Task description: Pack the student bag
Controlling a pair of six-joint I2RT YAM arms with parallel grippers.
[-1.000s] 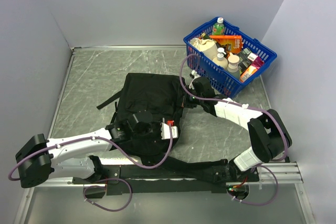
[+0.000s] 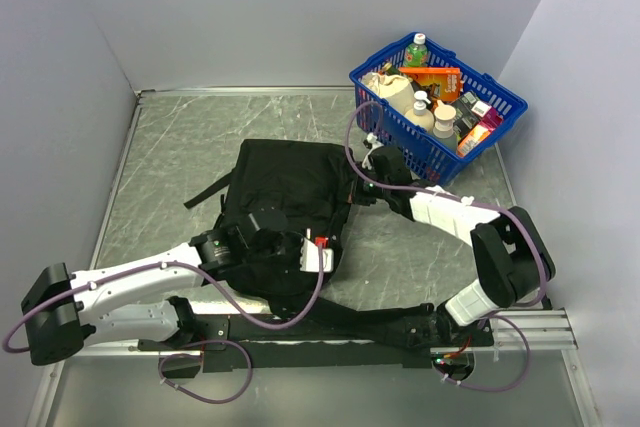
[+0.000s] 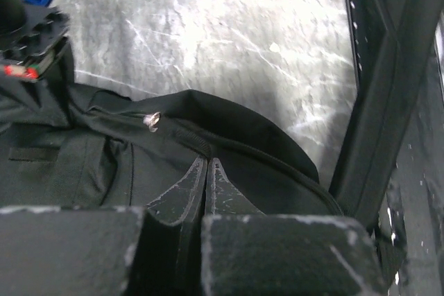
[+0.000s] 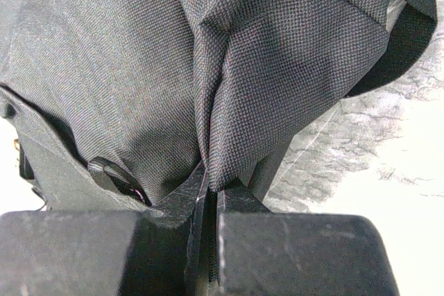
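Note:
The black student bag (image 2: 270, 172) lies on the grey marble floor, straps trailing toward the front. My left gripper is shut over the bag's front part, its tips at the zipped edge near a metal zip pull (image 3: 152, 120); nothing clearly shows between them. My right gripper is shut on a folded edge of the bag's fabric (image 4: 277, 60) at the bag's right side.
A blue basket (image 2: 437, 155) at the back right holds bottles, packets and a cream-coloured item, close beside my right arm. Bare floor (image 2: 170, 137) shows at the back left. Pale walls enclose the area.
My left wrist has shifted slightly toward the front of the workspace. The right arm and the basket look unchanged.

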